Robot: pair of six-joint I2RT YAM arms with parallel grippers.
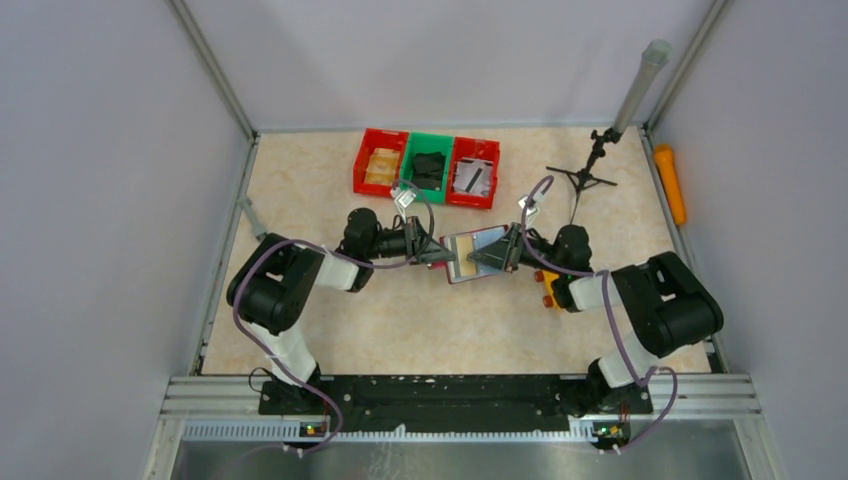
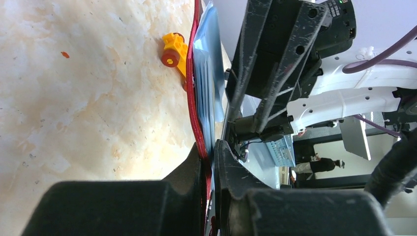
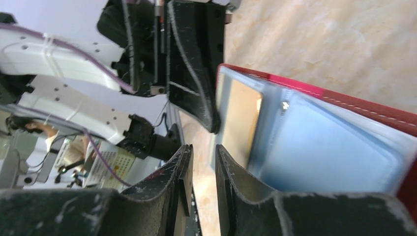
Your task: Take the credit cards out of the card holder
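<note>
The red-edged card holder [image 2: 193,93] is held up between my arms, its clear sleeves [image 3: 324,147] and a tan card [image 3: 238,118] facing my right gripper. My left gripper is shut on the holder's end. My right gripper is over the open holder in the top view; in its wrist view the fingertips are a little apart, close in front of the tan card and sleeves. Whether anything is between them is hard to tell.
Red and green bins [image 1: 431,140] stand at the back. A yellow toy [image 2: 176,49] lies under the right arm. A tripod [image 1: 585,178] and orange cylinder [image 1: 670,185] are at the right. The front centre is clear.
</note>
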